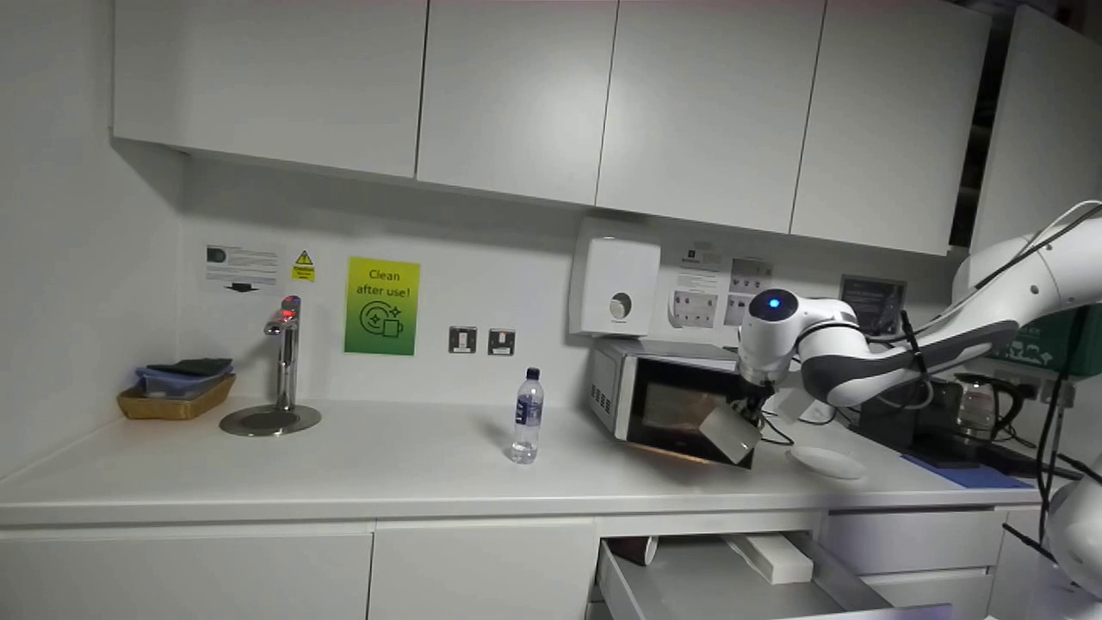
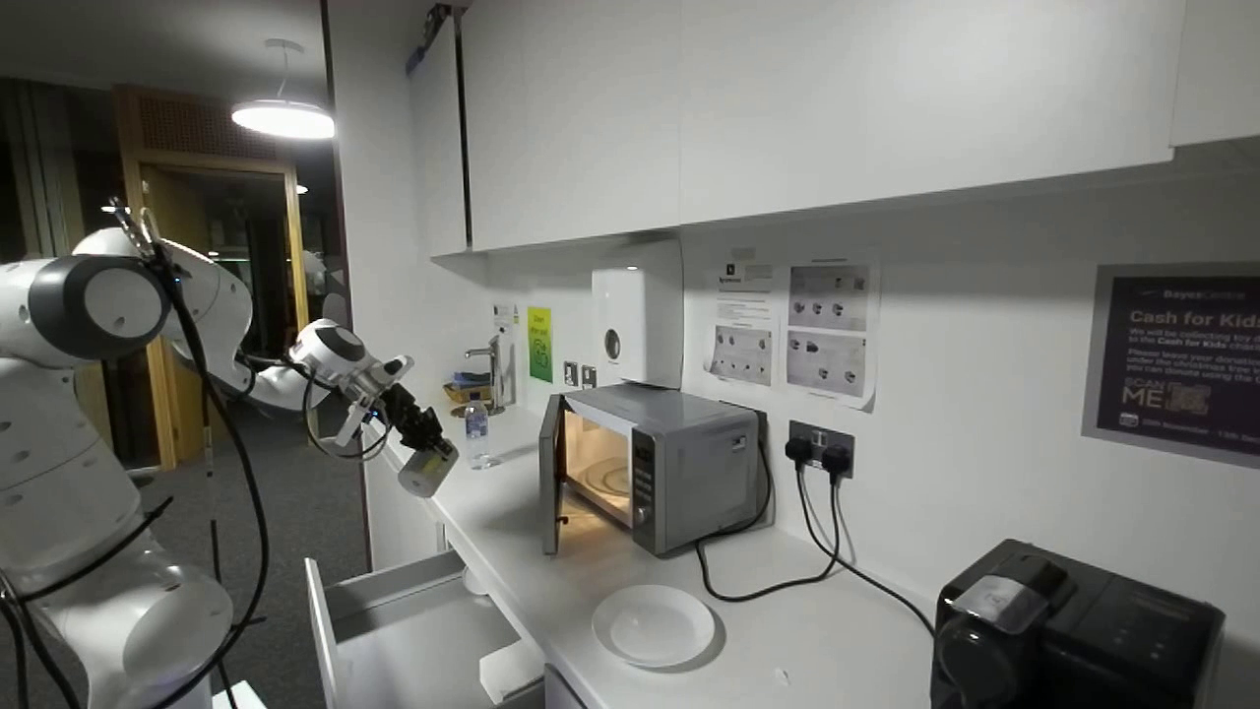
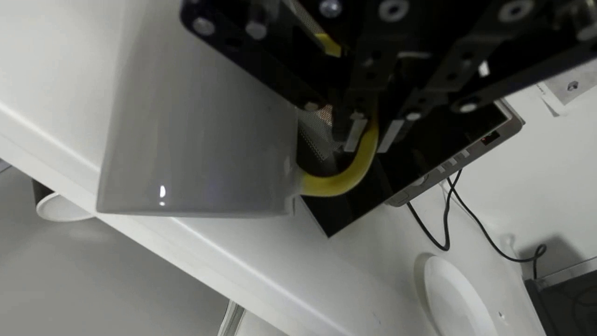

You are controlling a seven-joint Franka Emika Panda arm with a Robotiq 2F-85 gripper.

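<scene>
A white mug (image 3: 201,129) with a yellow handle (image 3: 341,182) hangs tilted in the air. My gripper is shut on that handle, its fingertips (image 3: 391,136) pinching it from both sides. In exterior view 1 the mug (image 1: 730,430) is in front of the open door of the microwave (image 1: 682,408). Exterior view 2 shows the mug (image 2: 427,468) out over the front of the counter, short of the door's edge, with the lit microwave cavity (image 2: 598,465) facing left. The mug's inside is hidden from me.
Below, a drawer (image 1: 702,592) stands pulled out, with a dark cup (image 1: 632,549) and a white box (image 1: 775,558) in it. A white plate (image 2: 653,625) lies right of the microwave. A water bottle (image 1: 527,417) stands left of it. Free counter stretches toward the tap (image 1: 287,351).
</scene>
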